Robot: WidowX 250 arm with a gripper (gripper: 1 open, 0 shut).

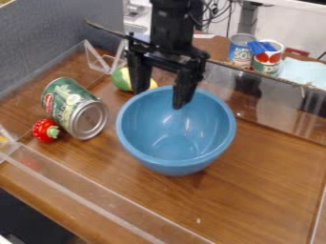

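Note:
My black gripper hangs open at the top centre, its two fingers over the back part of a blue bowl, nothing between them. The bowl is empty. Left of it a green can lies on its side, and a small red strawberry-like object is beside the can. Behind my left finger a green and yellow object is partly hidden.
A clear plastic barrier runs round the wooden work surface. Behind it at the back right stand two cans and a light blue cloth. The right and front of the surface are clear.

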